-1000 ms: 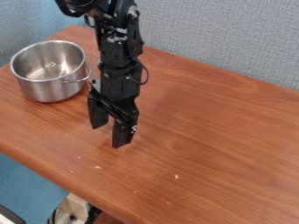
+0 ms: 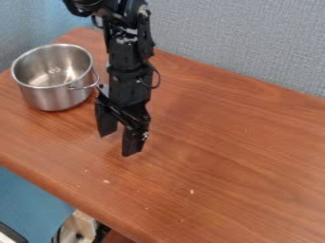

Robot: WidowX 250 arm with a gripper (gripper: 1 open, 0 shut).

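My black gripper (image 2: 121, 134) hangs low over the wooden table (image 2: 235, 161), a little left of the middle of the view, with its two fingers apart and pointing down. It stands open, and I see nothing between its fingers. A steel pot (image 2: 51, 90) with a wire handle sits at the table's back left, just left of the arm.
The table is bare to the right and in front of the gripper, apart from small specks. A textured grey wall runs along the back. The table's edge crosses the lower left, with a blue surface and some objects below it.
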